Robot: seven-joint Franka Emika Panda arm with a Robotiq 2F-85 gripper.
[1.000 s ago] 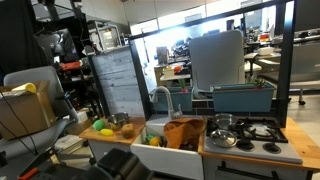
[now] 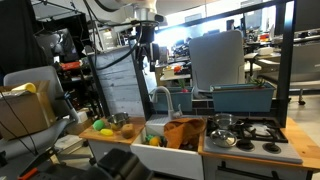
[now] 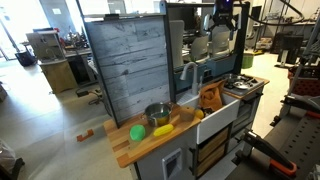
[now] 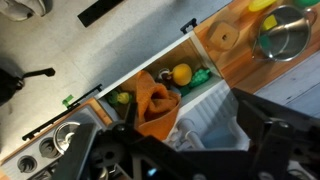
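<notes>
My gripper [image 2: 153,58] hangs high in the air, well above the counter and the sink. In the wrist view the gripper stands open, its dark fingers wide apart with nothing held between them. Far below lies the white sink [image 2: 160,160], with a crumpled orange-brown cloth [image 4: 155,105] draped in it. Beside the cloth, a yellow-orange round item [image 4: 182,74] and green items [image 4: 200,78] sit in the sink. A metal pot [image 3: 158,113] stands on the wooden counter to the left of the sink.
Around the pot are a yellow item [image 3: 163,130] and a green one [image 3: 137,131]. To the sink's right, a stove [image 2: 255,135] carries a lidded pan [image 4: 65,134]. A faucet [image 2: 165,98] rises behind the sink; a grey panel [image 3: 140,65] backs the left counter.
The arm has swung from the upper left toward the right and come lower, closer to the space above the sink. The objects on the counter and in the sink look unmoved.
</notes>
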